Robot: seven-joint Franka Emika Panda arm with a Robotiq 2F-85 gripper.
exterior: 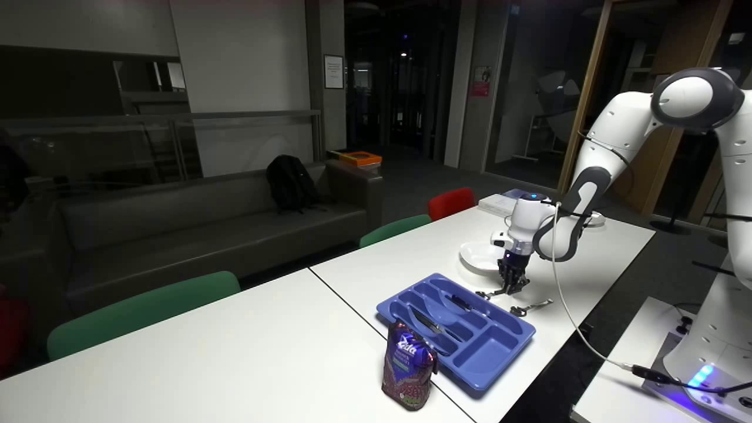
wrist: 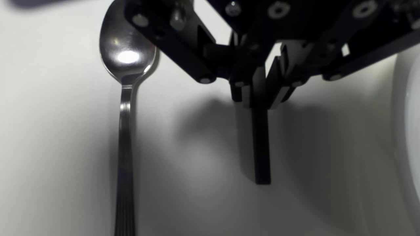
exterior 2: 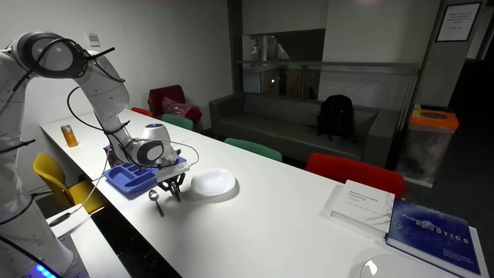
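Note:
My gripper (exterior: 515,285) is low over the table beside the blue cutlery tray (exterior: 490,352). In the wrist view its fingers (wrist: 278,98) close around a narrow, dark-looking utensil handle (wrist: 262,157), which sticks out between them. The utensil's other end (exterior: 486,294) shows on the tray side of the gripper in exterior view 1; its type is unclear. A metal spoon (wrist: 126,106) lies apart from the fingers, to their left in the wrist view. Knives and other dark pieces lie in some tray compartments.
A white bowl (exterior 2: 213,182) stands close to the gripper, opposite the spoon. Beside the tray is a dark coffee bag (exterior: 409,366). Books (exterior 2: 433,236) lie far along the table, with clear tabletop between them and the bowl.

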